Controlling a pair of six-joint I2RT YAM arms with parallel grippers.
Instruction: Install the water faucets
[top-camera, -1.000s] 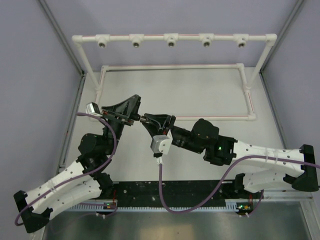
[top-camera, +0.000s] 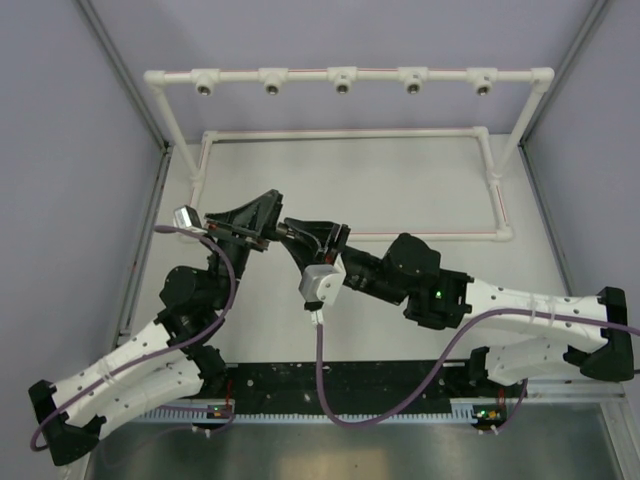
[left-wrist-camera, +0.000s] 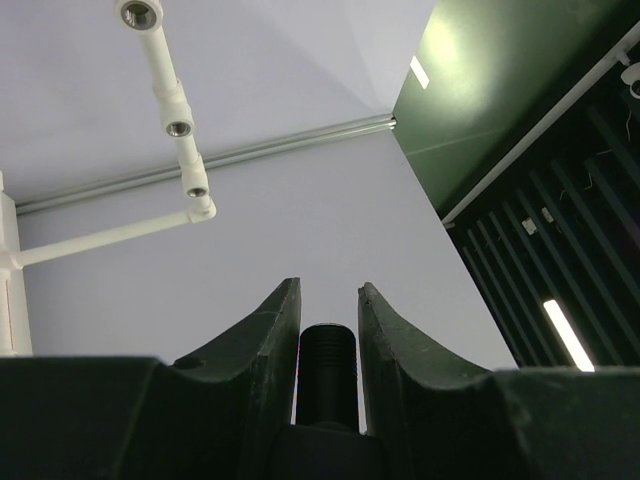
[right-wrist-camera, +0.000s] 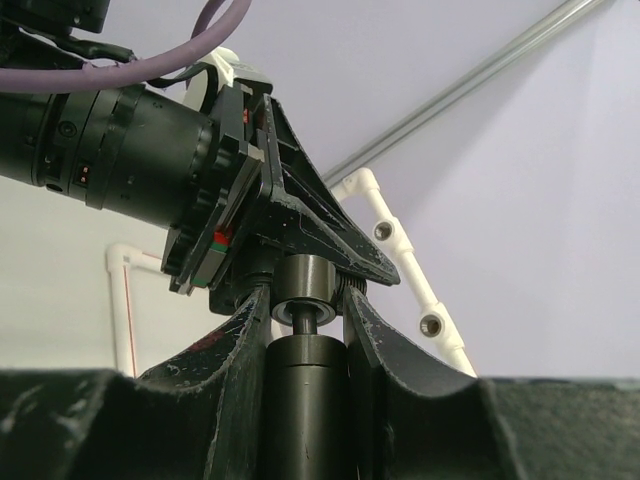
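In the left wrist view, my left gripper is shut on a dark round part (left-wrist-camera: 327, 370). The right wrist view shows a short dark cap (right-wrist-camera: 305, 278) at the left gripper's fingers, with a thin stem running from its hollow end to a larger dark cylinder (right-wrist-camera: 305, 400). That cylinder stands between the fingers of my right gripper. The fingers lie close along both its sides, and how firmly they grip cannot be told. From above, the left gripper (top-camera: 273, 231) and right gripper (top-camera: 289, 233) meet tip to tip left of centre.
A white pipe rack (top-camera: 343, 75) with several front-facing open outlets stands at the back. Below it lies a white pipe frame (top-camera: 345, 135) on the board. Free room remains between the hands and the pipe rack. Purple hoses (top-camera: 440, 360) hang from both arms.
The right gripper has shifted slightly up and left in the top view, closing in on the left gripper. The left arm has hardly moved.
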